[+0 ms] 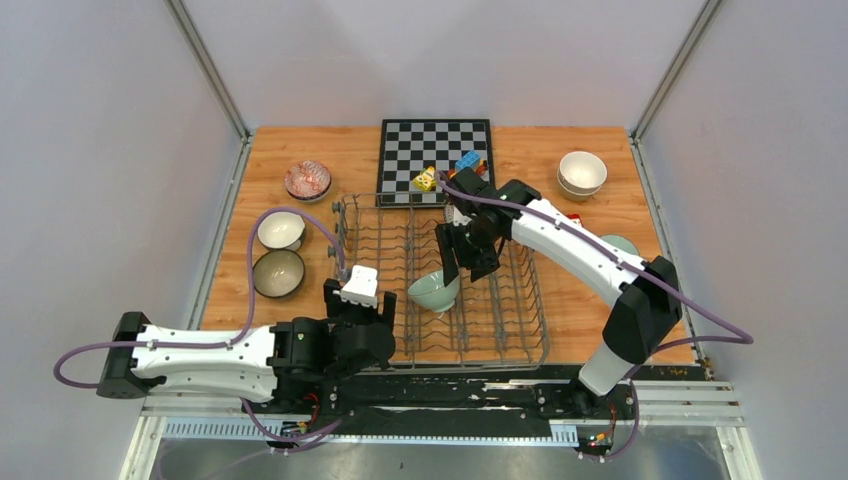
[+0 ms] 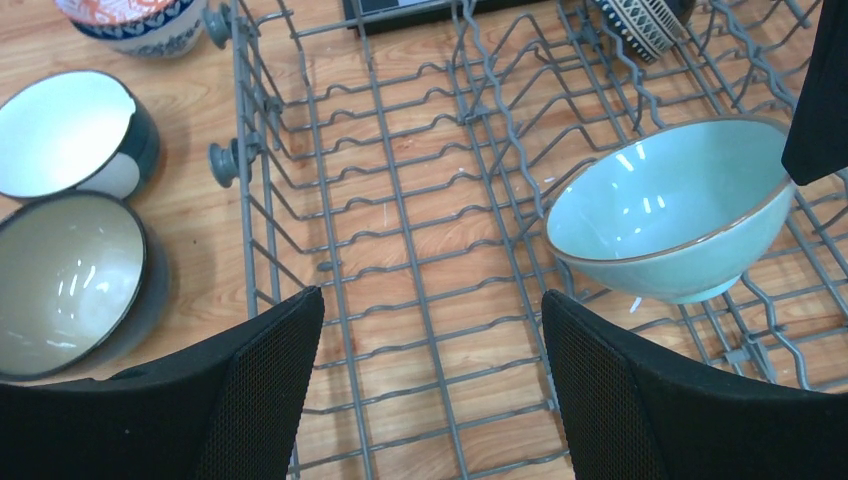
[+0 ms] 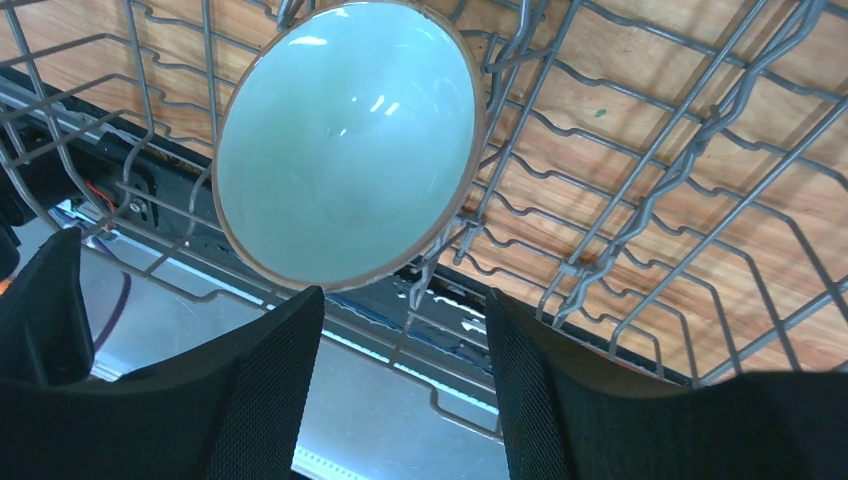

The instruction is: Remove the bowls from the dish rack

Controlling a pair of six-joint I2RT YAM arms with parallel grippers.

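A celadon bowl (image 1: 433,290) sits tilted in the dish rack (image 1: 530,320); in the right wrist view it (image 3: 345,140) lies just beyond the fingertips of my right gripper, which is open and empty above it. My left gripper (image 1: 360,305) is at the rack's front left, open with nothing between its fingers; in the left wrist view the bowl (image 2: 660,210) is to its upper right. A dark patterned piece (image 2: 635,20) lies at the rack's back, partly out of frame.
Bowls stand left of the rack: white (image 1: 281,228), olive (image 1: 278,273), patterned (image 1: 308,180). A white stack (image 1: 582,170) stands at right, a green piece (image 1: 620,243) partly behind the arm. A chessboard (image 1: 410,150) with small toys lies behind the rack.
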